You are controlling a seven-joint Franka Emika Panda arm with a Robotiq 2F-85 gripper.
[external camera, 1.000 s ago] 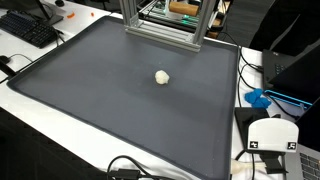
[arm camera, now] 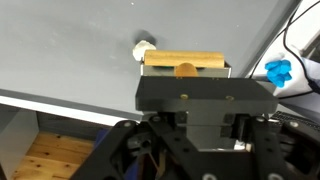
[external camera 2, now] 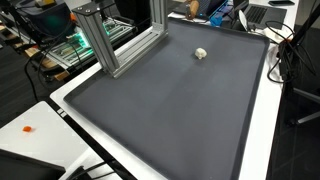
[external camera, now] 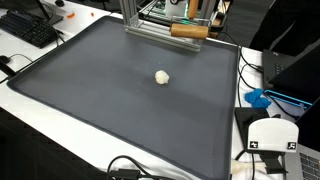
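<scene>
A light-brown wooden piece [external camera: 189,31], long and rounded, hangs at the far edge of the grey mat in exterior view 1. My gripper [external camera: 193,17], mostly cut off by the frame's top, is shut on it. In the wrist view the wooden piece [arm camera: 185,57] lies crosswise just beyond the dark gripper body, which hides the fingertips. Out on the mat sits a small cream-white lump [external camera: 162,77], apart from the gripper and the wood. Exterior view 2 has the same lump [external camera 2: 201,53] toward its top.
Around the lump the grey mat [external camera: 120,110] is bare. A metal frame [external camera 2: 130,55] stands along one mat edge. Beyond the mat lie a blue crumpled cloth [arm camera: 278,72], cables, a keyboard [external camera: 30,29] and a white marker board [external camera: 272,136].
The wooden piece has come down in exterior view 1, from the top of the frame to the mat's far edge, with my gripper. The cream-white lump has stayed put.
</scene>
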